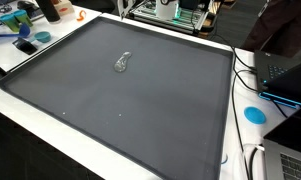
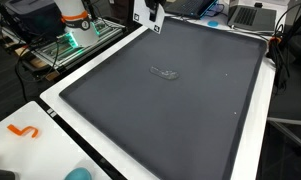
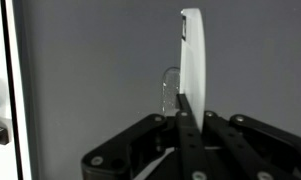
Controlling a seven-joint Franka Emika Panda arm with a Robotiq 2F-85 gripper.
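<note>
A clear, narrow object (image 1: 121, 62) lies by itself on the dark grey mat (image 1: 140, 105); exterior view 2 shows the same clear object (image 2: 164, 73) flat on the mat. In the wrist view, my gripper has its black fingers closed around a thin white board (image 3: 193, 60), seen nearly edge-on. The board hides part of the clear object (image 3: 171, 88) behind it. Exterior view 2 catches the white board (image 2: 148, 13) with dark marks at the top edge, above the mat's far side. Neither exterior view shows the fingers clearly.
A blue disc (image 1: 255, 115) and laptops (image 1: 285, 160) stand to the right in exterior view 1. Cups and tools, including a blue cup (image 1: 42, 37), crowd the far left. An orange piece (image 2: 23, 131) lies off the mat. Most of the mat is bare.
</note>
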